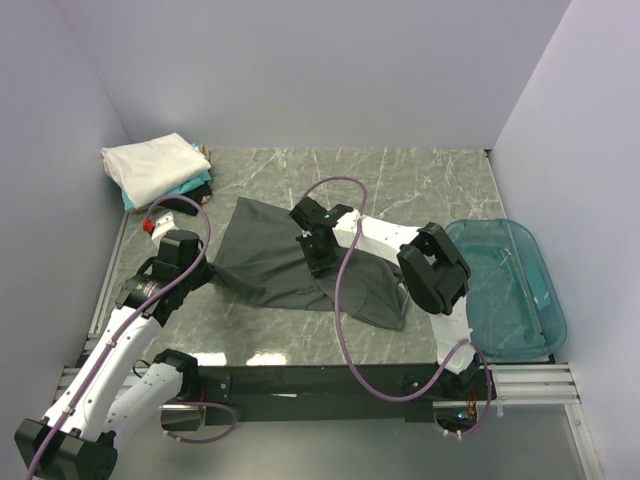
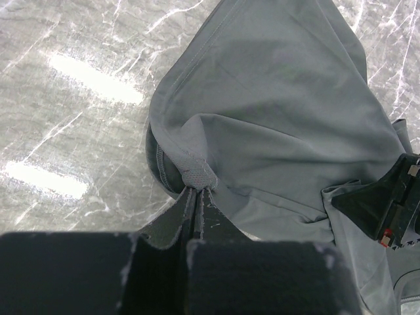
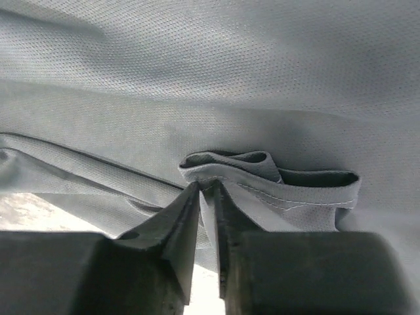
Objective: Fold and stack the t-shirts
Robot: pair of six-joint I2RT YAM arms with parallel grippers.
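A dark grey t-shirt (image 1: 265, 250) lies spread across the middle of the marble table. At its left edge, my left gripper (image 1: 211, 271) is shut on the fabric, which bunches up at the fingertips in the left wrist view. My right gripper points down at the shirt's middle, its tips at the stitched hem of a folded-over part (image 3: 289, 197). Those fingers are close together with a narrow gap; whether the hem is pinched between them is unclear. In the top view the right arm covers part of the shirt.
A stack of folded cloths, white on top (image 1: 155, 165), sits at the back left corner. An empty teal bin (image 1: 545, 300) stands at the right. Bare table (image 1: 420, 180) shows behind the shirt and along the front.
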